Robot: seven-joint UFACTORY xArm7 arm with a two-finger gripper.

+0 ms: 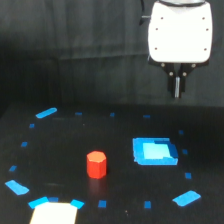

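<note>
My gripper (177,88) hangs high at the upper right, below the white arm housing (180,35). Its dark fingers are small against the black backdrop; whether they are open or shut is unclear, and no object shows at their tips. Well below it lies a blue square (142,158) with a pale patch (157,151) inside its border. To the left, a red hexagonal block (96,165) rests on the black table, apart from the gripper.
A cream-coloured piece (54,213) is cut off by the bottom edge. Blue tape strips (46,113) and several small blue marks dot the black surface. Open table surrounds the red block. A dark curtain (80,60) hangs behind.
</note>
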